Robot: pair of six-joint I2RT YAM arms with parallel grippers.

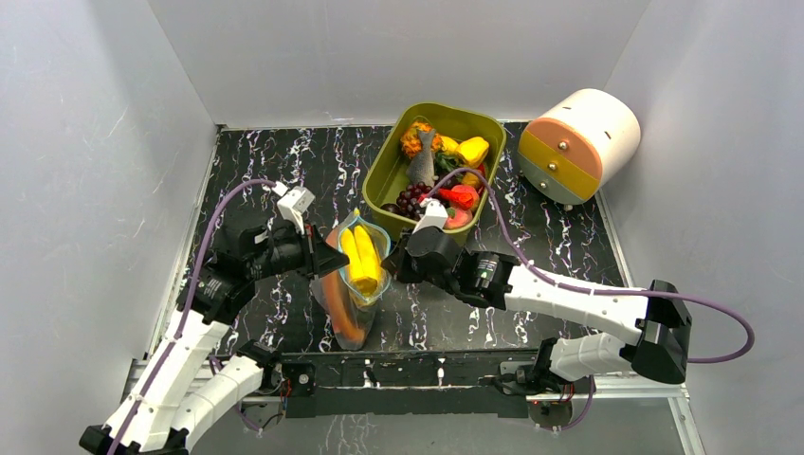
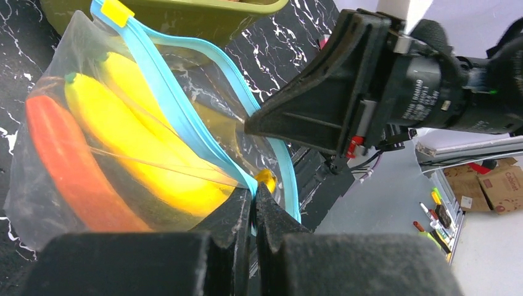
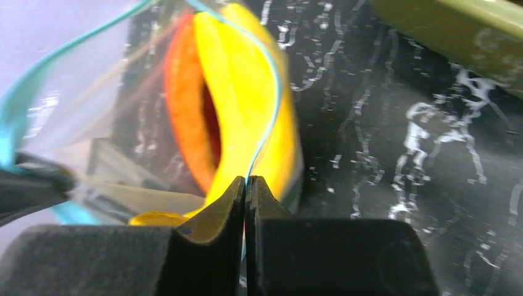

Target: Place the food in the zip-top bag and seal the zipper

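A clear zip top bag [image 1: 349, 301] with a blue zipper rim hangs between my two arms, its mouth open. Inside it lie yellow banana-like food [image 2: 117, 145] and a long orange-red carrot-like piece [image 2: 74, 163]. My left gripper is shut on one side of the blue rim. Across the mouth, my right gripper is shut on the rim's opposite edge, which runs between its fingertips. The yellow slider [image 2: 117, 12] sits at one end of the zipper.
An olive green bin [image 1: 376, 180] holding fruit, vegetables and a fish stands behind the bag. At the back right is a white rounded drawer box [image 1: 607, 128]. Bare black marbled table [image 1: 284, 171] shows at the back left.
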